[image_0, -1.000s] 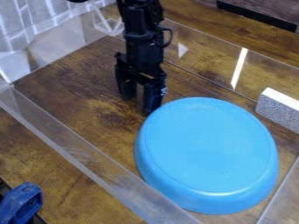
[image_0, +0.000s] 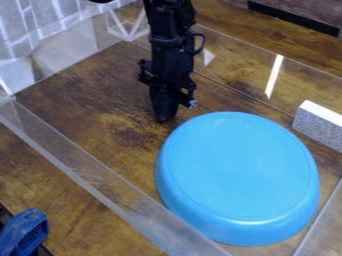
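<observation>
My black gripper (image_0: 164, 105) hangs from the top of the view, low over the wooden floor of the clear-walled bin, left of centre and just behind a large upturned blue round object (image_0: 238, 175). Its fingers point down and look close together; the dark shape hides whether anything is between them.
A white speckled block (image_0: 318, 125) lies at the right by the bin wall. Clear walls (image_0: 94, 175) border the area. A blue object (image_0: 19, 233) sits outside at the lower left. The left part of the bin floor is bare.
My gripper has shifted slightly right and up, away from the blue round object, which has stayed where it was.
</observation>
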